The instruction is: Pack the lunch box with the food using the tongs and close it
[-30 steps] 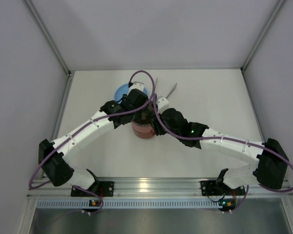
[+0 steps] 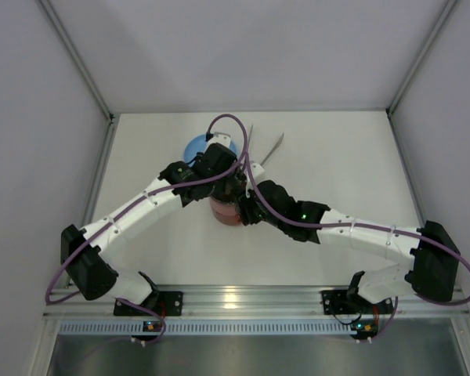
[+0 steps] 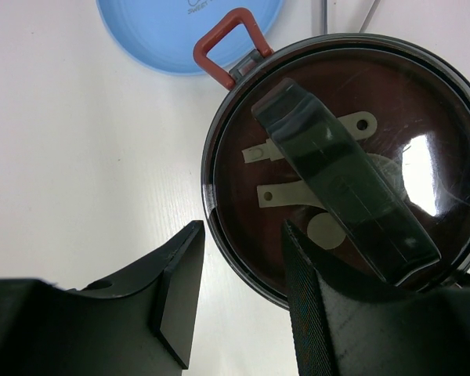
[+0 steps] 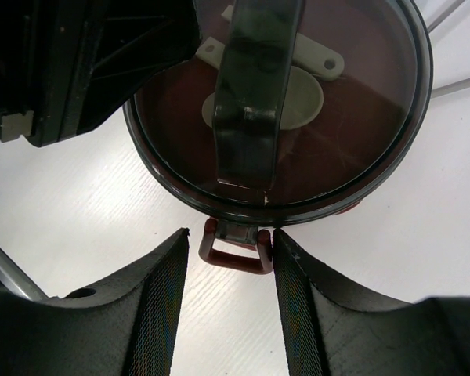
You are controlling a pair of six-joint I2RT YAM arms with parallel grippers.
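The lunch box is a round reddish pot, mostly hidden under both arms in the top view. Its see-through lid has a dark bar handle across it, with pale utensils showing beneath. One red loop clasp sticks out from the rim, away from my left gripper, which is partly open beside the near edge with nothing visible between its fingers. Another red clasp lies between the fingers of my right gripper. These stand apart; the right-hand finger appears close to or against the loop.
A blue plate lies behind the box at the left. Thin metal utensils rest behind it. In the right wrist view, the black left gripper body crowds the upper left. The table's right side is clear.
My right gripper has moved slightly left and toward the front edge. The box appears shifted a little the same way. My left arm looks unmoved.
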